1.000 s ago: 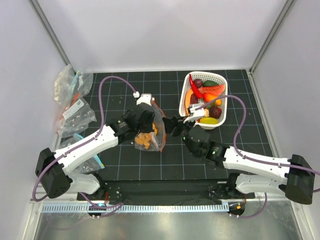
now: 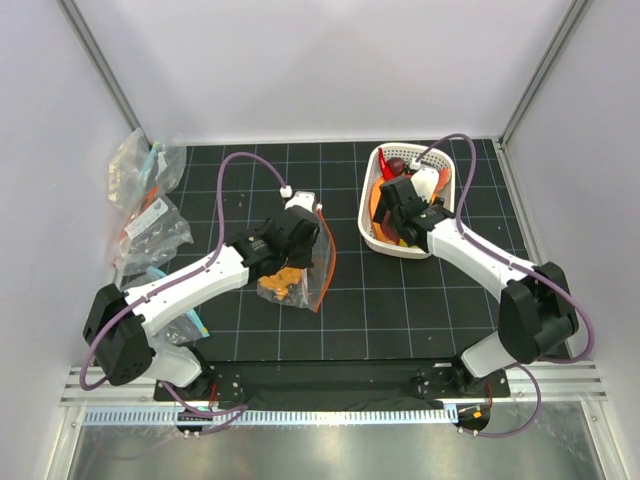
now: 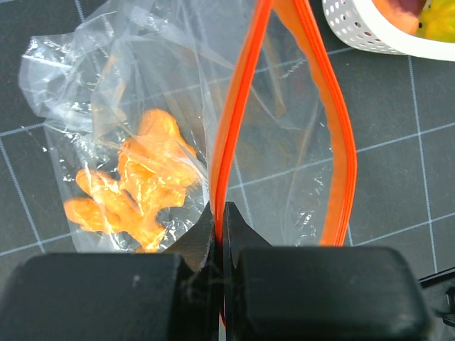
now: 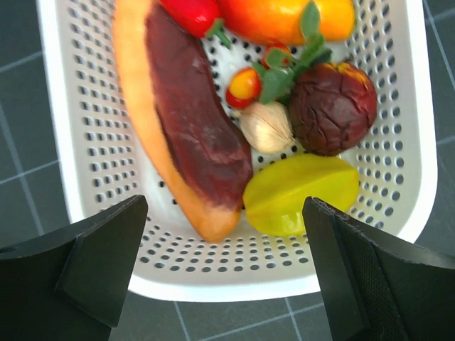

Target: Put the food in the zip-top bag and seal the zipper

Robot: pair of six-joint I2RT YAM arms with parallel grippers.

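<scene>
A clear zip bag with an orange zipper strip [image 3: 242, 85] lies open-mouthed on the dark mat, with an orange knobbly food piece [image 3: 135, 185] inside it. My left gripper is shut on one edge of the bag's orange strip, which runs down between its fingers. Over the white basket [image 2: 366, 222] my right gripper stands open, nothing between its fingers. Below it in the right wrist view lie a yellow-green fruit [image 4: 302, 193], a long dark red and orange piece [image 4: 199, 128], a garlic-like bulb [image 4: 266, 128] and a dark round fruit [image 4: 333, 108].
More clear bags [image 2: 158, 235] are piled along the left wall. A red pepper [image 4: 192, 14] and small tomatoes [image 4: 244, 85] also lie in the basket. Bare mat shows between bag and basket.
My right gripper has moved from beside the bag's mouth, up and right, to over the basket. The left gripper and bag have shifted slightly to the right.
</scene>
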